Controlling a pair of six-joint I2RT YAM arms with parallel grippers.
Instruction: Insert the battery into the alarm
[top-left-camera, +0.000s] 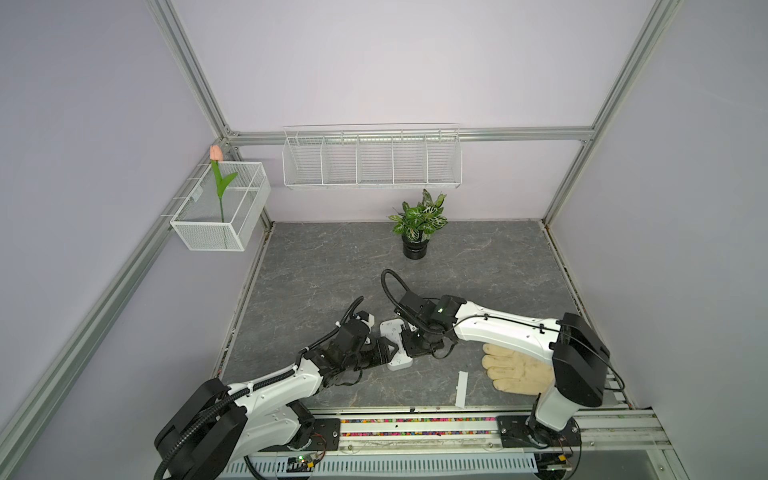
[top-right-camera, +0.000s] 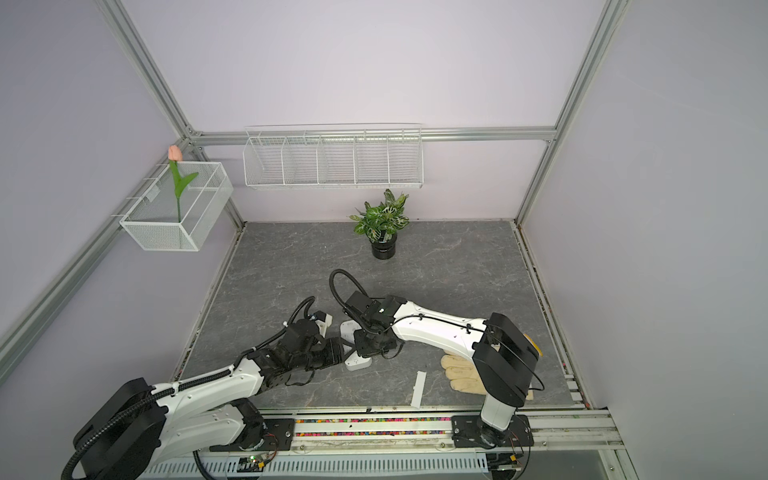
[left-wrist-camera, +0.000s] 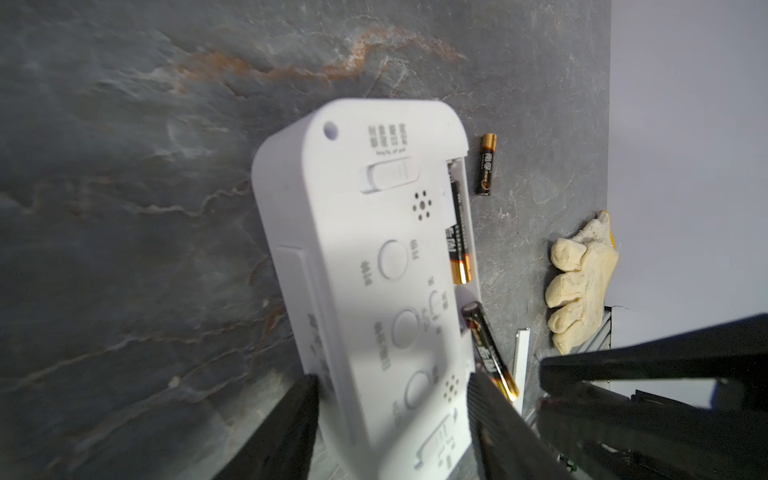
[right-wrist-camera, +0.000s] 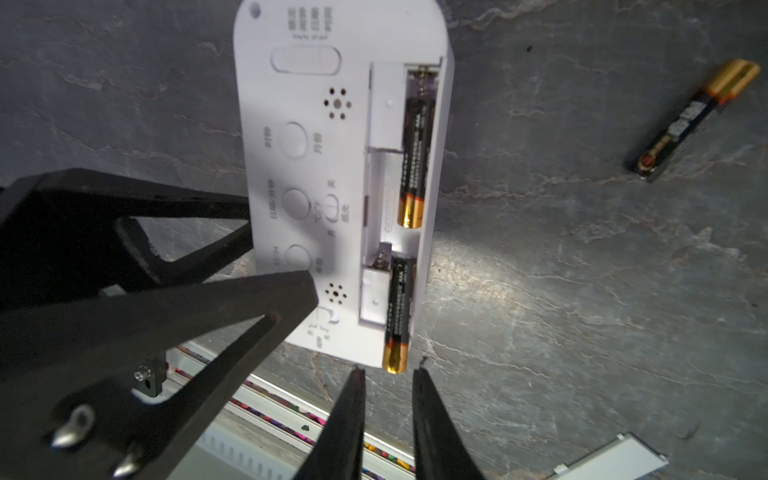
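Note:
The white alarm (left-wrist-camera: 352, 240) lies face down, battery bay exposed. One battery (right-wrist-camera: 416, 152) sits along the upper part of the bay; another (right-wrist-camera: 397, 312) rests askew at the lower end, sticking out past the edge. A loose battery (right-wrist-camera: 688, 120) lies on the table beside it. My left gripper is over the alarm's near end, its blurred fingers either side; whether they touch is unclear. My right gripper hangs part open just past the lower battery's gold end, with nothing visible between its fingers.
A white cover strip (top-left-camera: 461, 389) lies on the table at front right, near a beige glove (top-left-camera: 516, 369). A potted plant (top-left-camera: 415, 228) stands at the back; wire baskets hang on the walls. The back of the table (top-left-camera: 320, 256) is clear except for the potted plant.

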